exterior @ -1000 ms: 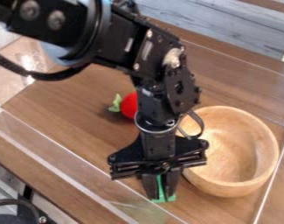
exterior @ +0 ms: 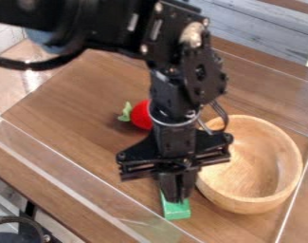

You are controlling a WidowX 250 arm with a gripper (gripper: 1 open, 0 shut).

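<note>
My gripper (exterior: 176, 182) points down over a green block (exterior: 174, 209) lying on the wooden tabletop near the front. The fingertips are at the block's back part and look shut; whether they touch it is hard to tell. A wooden bowl (exterior: 252, 166) stands just right of the gripper. A red vegetable with a green stem (exterior: 139, 114) lies behind the gripper to the left, partly hidden by it.
The wooden table (exterior: 62, 119) has free room at the left. Clear plastic edging runs along its front and right. A pale wall stands at the back.
The gripper is a little higher than it was about a second ago, and more of the green block now shows beneath it.
</note>
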